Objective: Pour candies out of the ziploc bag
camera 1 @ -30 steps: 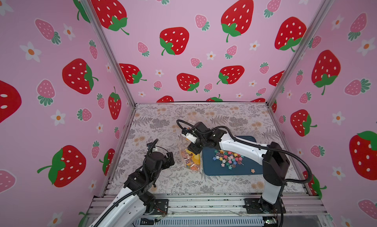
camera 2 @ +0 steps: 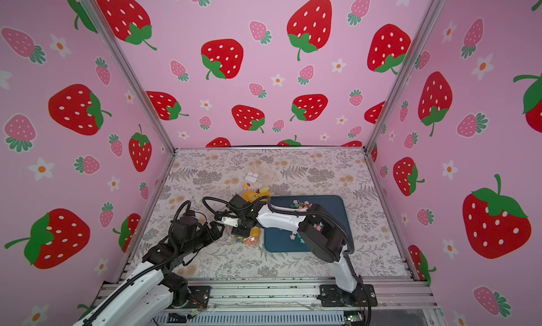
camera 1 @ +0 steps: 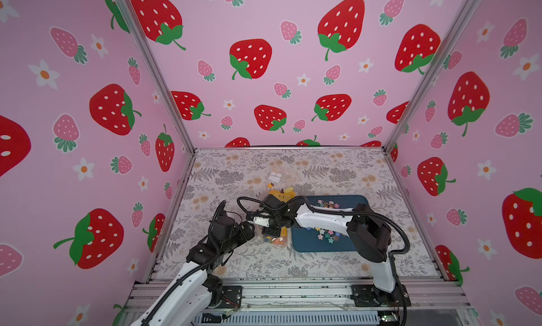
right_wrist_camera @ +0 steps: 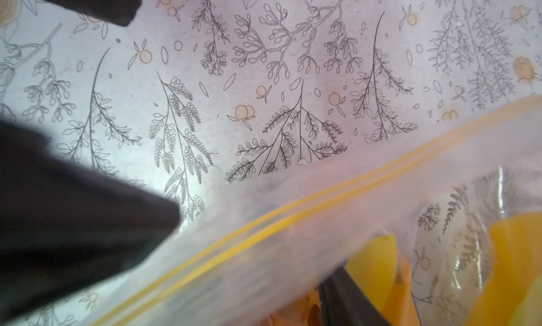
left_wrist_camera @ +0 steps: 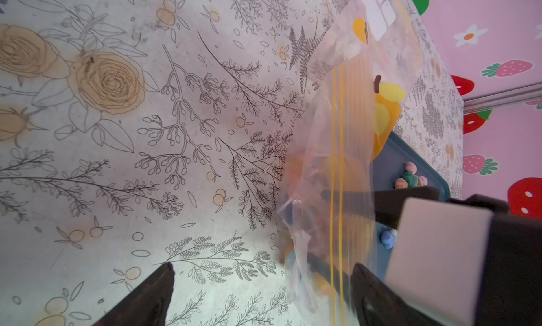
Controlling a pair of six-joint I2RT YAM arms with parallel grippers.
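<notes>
The clear ziploc bag (camera 1: 276, 240), with orange and yellow contents or print, lies left of the blue tray (camera 1: 316, 247). Its yellow-lined mouth runs lengthwise in the left wrist view, where the ziploc bag (left_wrist_camera: 353, 122) is partly behind my left gripper. That gripper is open, its right finger close to the bag's edge. Over the bag hangs my right gripper, fingers apart, with the zip edge of the bag (right_wrist_camera: 305, 207) crossing between them. One dark finger (right_wrist_camera: 353, 297) shows past that edge; whether it is inside the bag I cannot tell.
Several star-shaped pieces (camera 1: 329, 235) lie in the blue tray, which my right arm (camera 1: 321, 217) crosses. White rectangles (camera 1: 275, 177) show at the bag's far end. The patterned table is clear at far left and along the front.
My right gripper has moved left and toward the front over the bag, covering more of its near part and uncovering its far part. The left gripper has shifted slightly right, toward the bag, and the two grippers are now close together.
</notes>
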